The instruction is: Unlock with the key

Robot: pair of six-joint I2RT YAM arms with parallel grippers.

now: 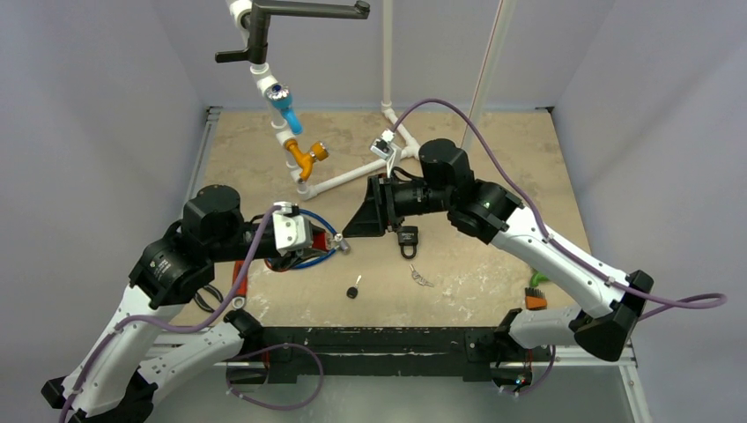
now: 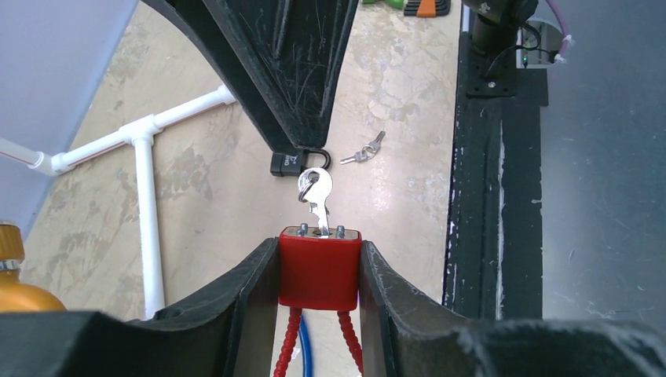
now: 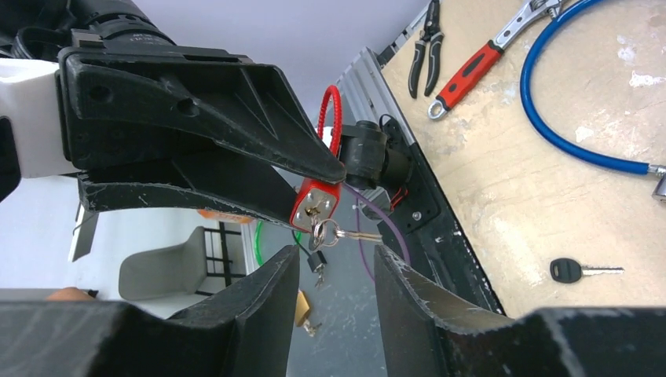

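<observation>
A red padlock (image 2: 320, 271) with a red braided cable is clamped in my left gripper, its keyhole face turned outward. A silver key (image 2: 317, 190) stands in that face, and a second key (image 3: 357, 235) dangles from a ring through its head. My right gripper is part open, facing the keys, with one finger (image 3: 276, 275) on each side of their line. In the right wrist view the keys appear beyond its fingertips, with nothing gripped. From the left wrist view, the right fingers (image 2: 302, 126) loom just past the key head.
Below lie a black padlock (image 1: 408, 236), loose keys (image 1: 421, 277) and a black-headed key (image 1: 352, 291). A blue hose (image 3: 542, 118) and a red-handled wrench (image 3: 471, 75) rest on the board. White pipes (image 1: 352, 174) and an orange valve (image 1: 301, 159) stand behind.
</observation>
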